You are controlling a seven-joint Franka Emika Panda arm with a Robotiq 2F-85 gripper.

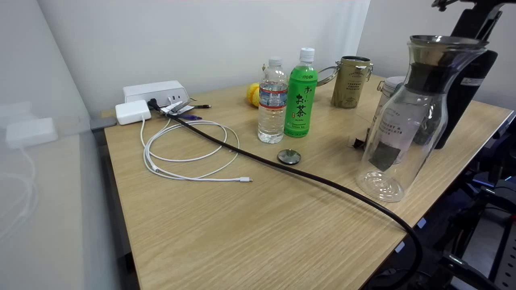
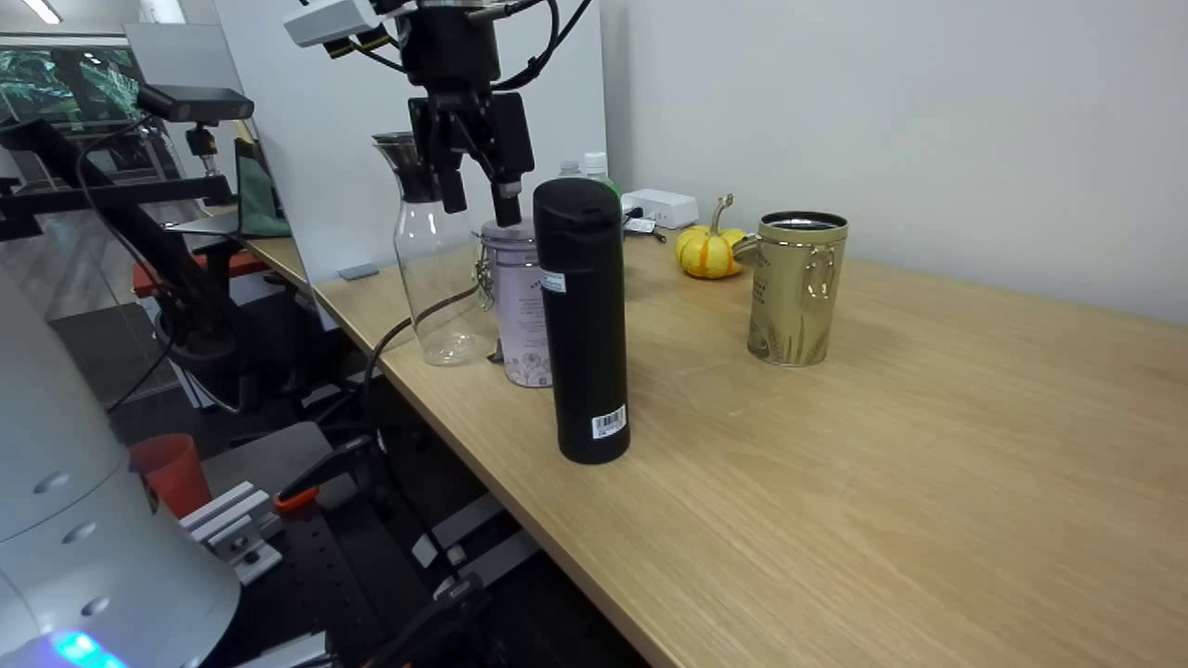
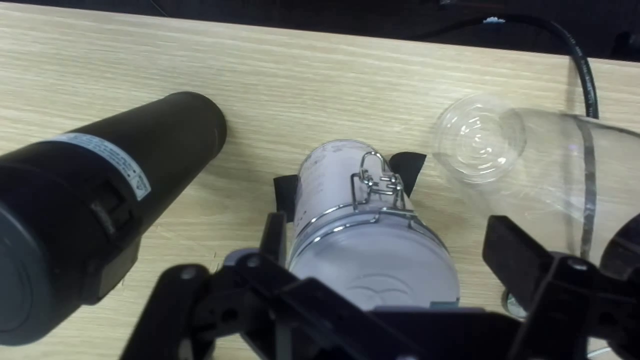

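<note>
My gripper (image 2: 481, 200) stands open above the pale purple canister (image 2: 521, 317), nothing held between its fingers. From the wrist view, the canister's closed lid (image 3: 375, 270) and wire clasp (image 3: 381, 180) show between the spread fingers. A clear glass carafe (image 1: 401, 154) with a metal-rimmed neck stands upright close beside the canister. On the other side is a tall black bottle (image 2: 581, 323), also upright. In exterior view 1 the carafe partly covers the canister, and only part of my gripper shows at top right.
A gold tin (image 2: 796, 295) with its lid swung open, a yellow pumpkin (image 2: 708, 251), a water bottle (image 1: 272, 108) and a green tea bottle (image 1: 300, 96) stand farther back. A black cable (image 1: 309, 176) crosses the table. Bare wood lies right of the gold tin (image 2: 1002, 445).
</note>
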